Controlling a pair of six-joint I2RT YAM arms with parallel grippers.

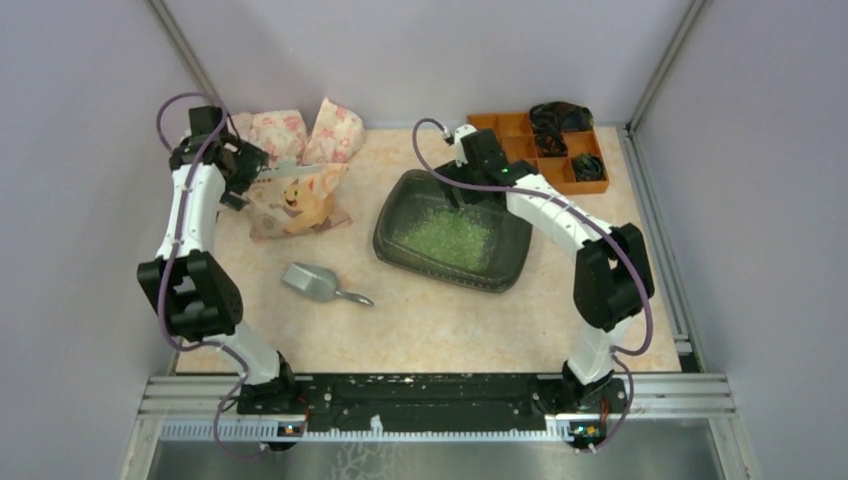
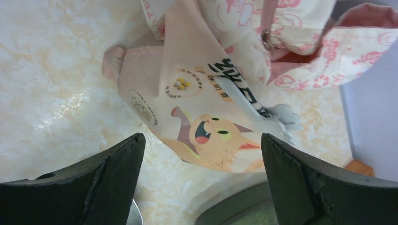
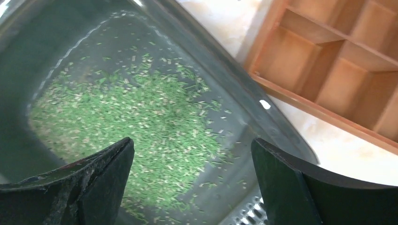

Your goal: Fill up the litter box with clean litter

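Note:
A dark litter box sits centre, with a thin spread of green litter on its bottom. My right gripper hangs over its back part, fingers apart and empty. At back left lies a litter bag with a cartoon cat, creased, beside pink-patterned bags. My left gripper is open above the cat bag's left end, nothing between its fingers. A metal scoop lies on the table at front left.
An orange divided organiser with black bags in some compartments stands at back right, behind the box. The table's front middle is clear. Walls border the left, back and right.

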